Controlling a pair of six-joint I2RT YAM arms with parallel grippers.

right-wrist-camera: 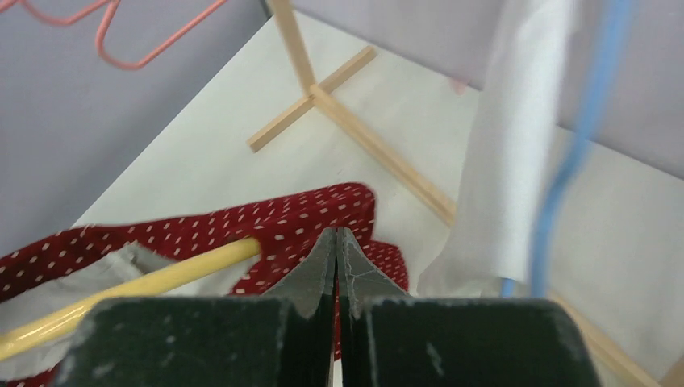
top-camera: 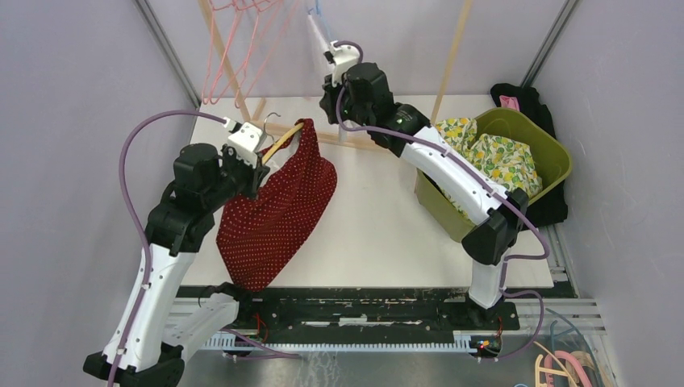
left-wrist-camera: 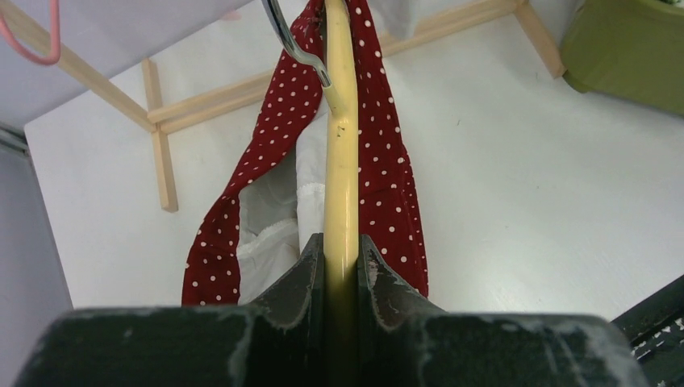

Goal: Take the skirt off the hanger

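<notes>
A dark red skirt (top-camera: 278, 205) with white dots and a pale lining hangs from a yellow hanger (left-wrist-camera: 342, 161) with a metal hook. My left gripper is shut on the hanger's bar, holding it out above the table. Up at the hanger's far end, the skirt's waist (right-wrist-camera: 323, 205) still covers the tip in the right wrist view. My right gripper is shut with nothing between its fingers, and the skirt's end lies beyond them. From above, the right gripper (top-camera: 329, 109) stands clear of the skirt, to its upper right.
A green basket (top-camera: 440, 214) with yellow-patterned cloth stands at the right. Pink hangers (top-camera: 242, 48) hang at the upper left. A white cloth on a blue hanger (right-wrist-camera: 577, 161) hangs close to my right gripper. The middle of the table (top-camera: 387, 218) is bare.
</notes>
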